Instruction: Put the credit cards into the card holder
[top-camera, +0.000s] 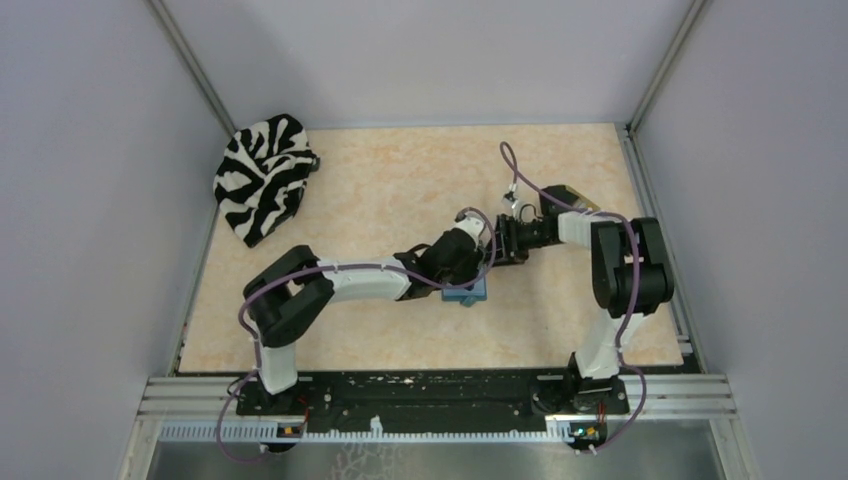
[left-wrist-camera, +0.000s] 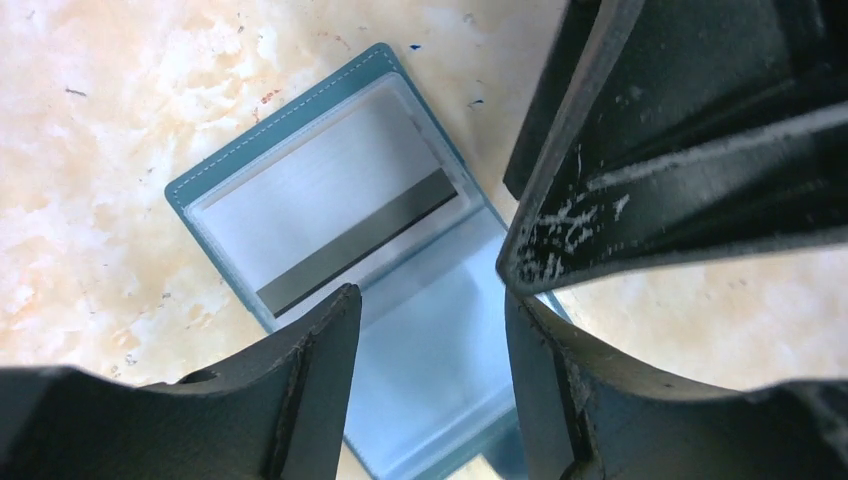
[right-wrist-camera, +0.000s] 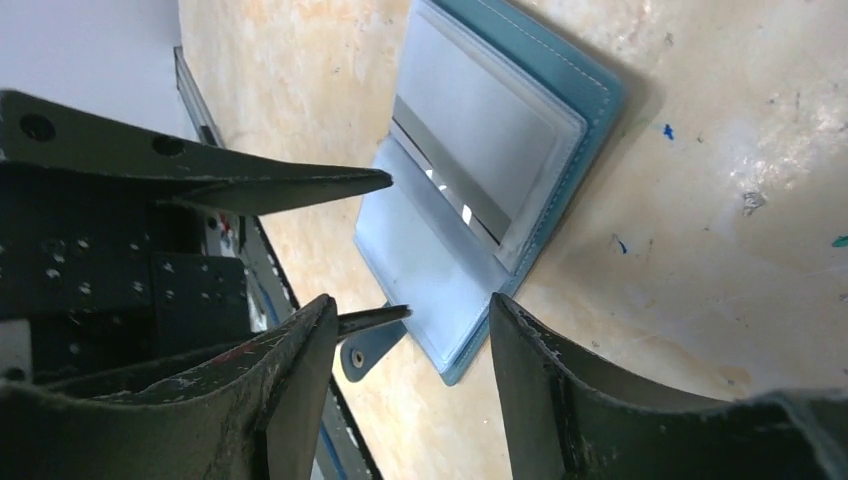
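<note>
The blue card holder (top-camera: 464, 296) lies flat near the table's middle, mostly under my left gripper in the top view. Its clear sleeves show a white card (left-wrist-camera: 310, 190) with a grey stripe in the upper pocket; the lower pocket looks pale. My left gripper is part open above the holder, with nothing visible held between its fingers. My right gripper is open beside the holder, its fingers apart and empty. In each wrist view the other gripper's dark body reaches over the holder.
A zebra-striped cloth (top-camera: 262, 178) lies at the back left. A tan object with dark and coloured parts (top-camera: 581, 199) sits at the right, partly behind the right arm. The back middle and front of the table are clear.
</note>
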